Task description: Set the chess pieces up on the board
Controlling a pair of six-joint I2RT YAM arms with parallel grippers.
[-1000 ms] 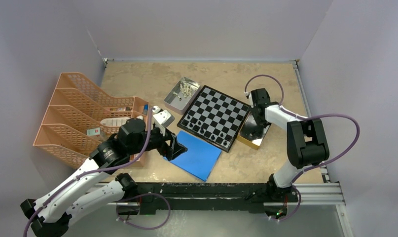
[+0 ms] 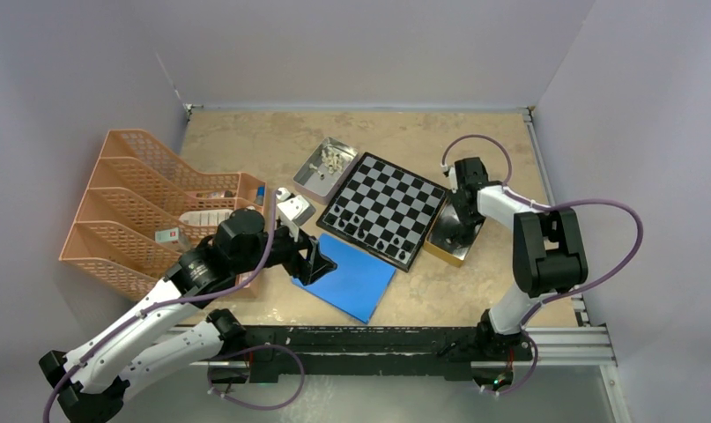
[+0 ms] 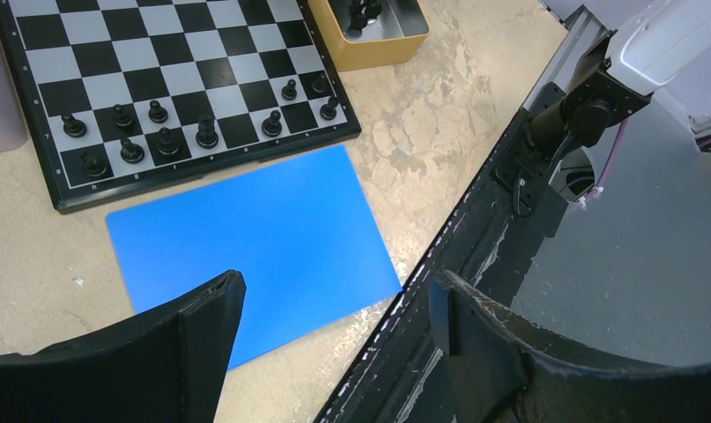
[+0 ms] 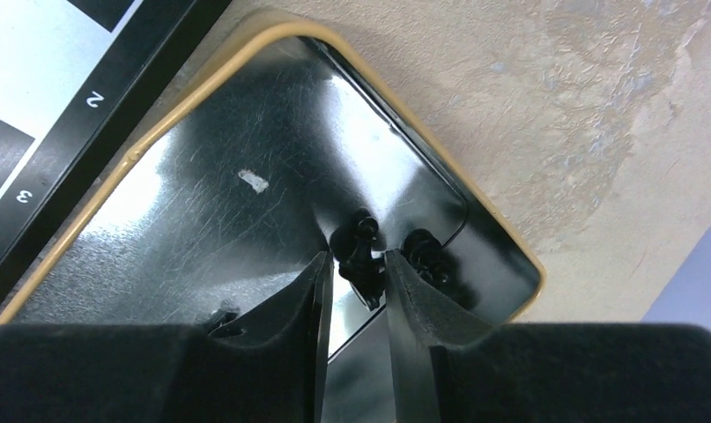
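Observation:
The checkered board (image 2: 383,200) carries black pieces along its near rows, such as a pawn (image 3: 271,125). Black pieces lie in the gold-rimmed box (image 4: 131,152). My right gripper is down inside it, fingers part open around a lying black piece (image 4: 363,251); whether they grip it I cannot tell. Another piece (image 4: 426,257) lies just to its right. My left gripper stands open and empty above the blue mat (image 3: 255,238), near the front of the board.
A grey tray (image 2: 321,181) of white pieces sits behind the board's left side. An orange organizer (image 2: 131,203) fills the left. Table space is clear at the back and front right.
The right arm has shifted slightly over the gold box. The left arm has shifted slightly to the right.

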